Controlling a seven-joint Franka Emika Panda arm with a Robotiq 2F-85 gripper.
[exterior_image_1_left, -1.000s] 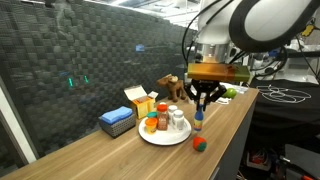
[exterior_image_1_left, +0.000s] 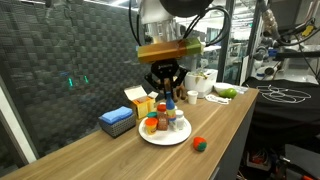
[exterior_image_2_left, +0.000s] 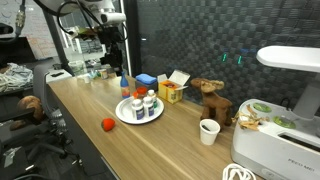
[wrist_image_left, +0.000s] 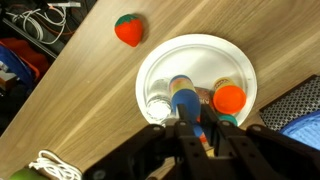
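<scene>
My gripper (exterior_image_1_left: 168, 86) points down over the white plate (wrist_image_left: 150, 72), shut on a slim blue-topped bottle (wrist_image_left: 182, 94) with a yellowish band. The bottle (exterior_image_2_left: 125, 85) looks upright, at the plate's edge in exterior view 2. Whether its base touches the plate I cannot tell. Several small jars stand on the plate, among them an orange-lidded one (wrist_image_left: 229, 98) and white-capped ones (exterior_image_2_left: 148, 104). In the wrist view the fingers hide part of the bottle and some of the jars.
A red strawberry-like object (wrist_image_left: 129, 30) lies on the counter off the plate. Behind the plate are a dark grey basket with a blue cloth on it and a yellow box (exterior_image_2_left: 173, 88). A brown plush animal (exterior_image_2_left: 212, 103) and white cup (exterior_image_2_left: 209, 131) stand farther along. Bare wood (exterior_image_1_left: 110, 158) surrounds the plate's front.
In exterior view 1 my gripper has travelled left with the bottle, from beside the plate near the red object to over the plate. The plate and its jars look unmoved.
</scene>
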